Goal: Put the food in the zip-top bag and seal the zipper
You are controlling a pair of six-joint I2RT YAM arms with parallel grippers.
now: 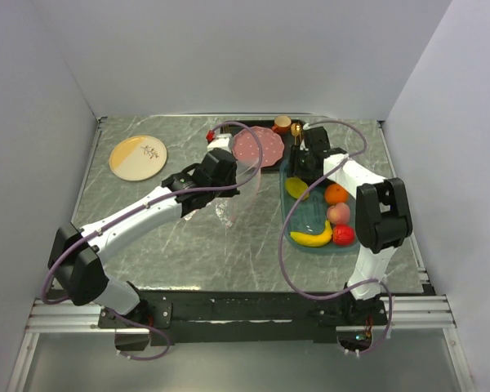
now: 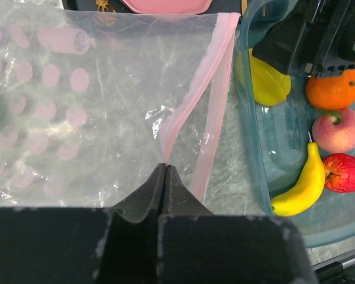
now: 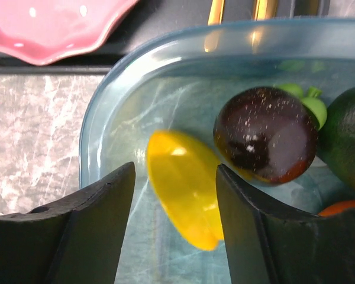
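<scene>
The clear zip top bag (image 2: 124,112) with a pink zipper edge (image 2: 192,94) lies flat, its mouth partly parted toward the right. My left gripper is shut at the lower part of that zipper edge; the film meets its fingertips, though how much sits between them is hidden. In the blue tray (image 2: 261,171) lies a yellow fruit (image 3: 186,186), with my right gripper open above it, one finger to either side. Also in the tray are a banana (image 2: 302,186), a peach (image 2: 339,130), an orange (image 2: 337,90), a red fruit (image 2: 345,173) and a dark purple fruit (image 3: 266,133).
Behind the tray stands a black tray (image 1: 269,124) bearing a pink plate (image 1: 258,147), a cup (image 1: 282,124) and gold cutlery (image 1: 296,131). A round cream plate (image 1: 138,158) rests at the back left. Bare table (image 1: 229,265) shows in front.
</scene>
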